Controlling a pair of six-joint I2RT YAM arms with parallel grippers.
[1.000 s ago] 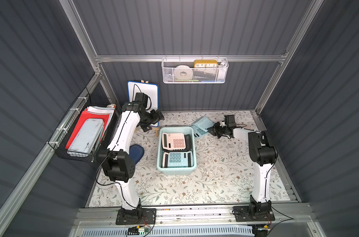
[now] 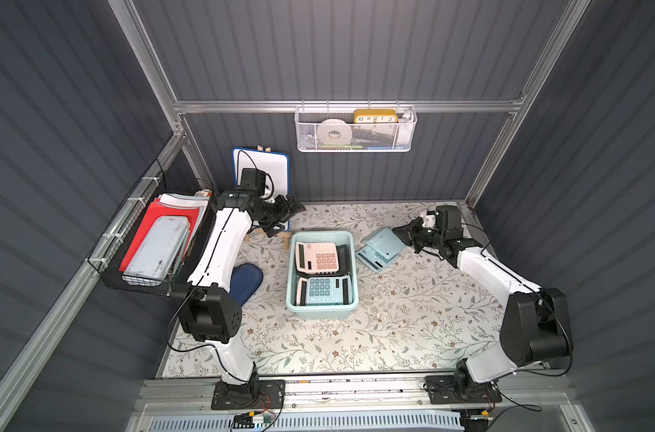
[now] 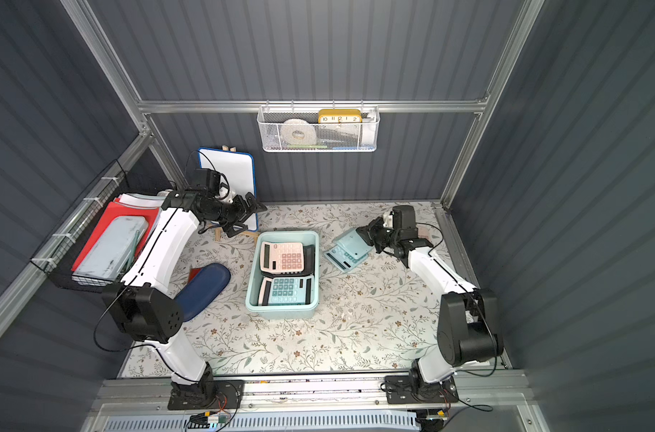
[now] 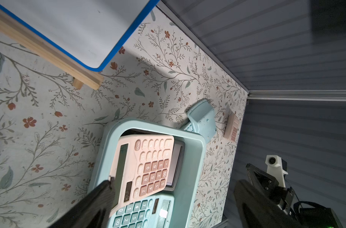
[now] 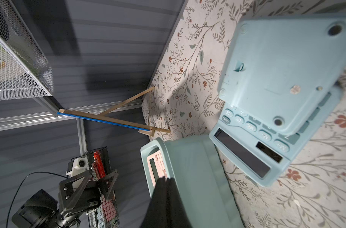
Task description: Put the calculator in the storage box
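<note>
The light-blue storage box holds a pink calculator and a blue one, with dark items partly hidden underneath. To its right, two light-blue calculators overlap on the table: a face-down calculator partly covers a face-up calculator. My right gripper is shut with nothing between its fingers; both calculators lie outside them. From above, the right gripper appears at the pair's right edge. My left gripper stands open and empty above the box's back-left corner.
A whiteboard on a wooden stand is behind the left gripper. A dark blue case lies left of the box. A small pink object sits by the wall at right. The front-right table is clear.
The right arm's elbow has swung right and forward. My right gripper closed at the edge of the face-down blue calculator but didn't catch it. The overlapping blue calculators have shifted right and toward the front, and the upper one has turned. The left arm has barely moved.
</note>
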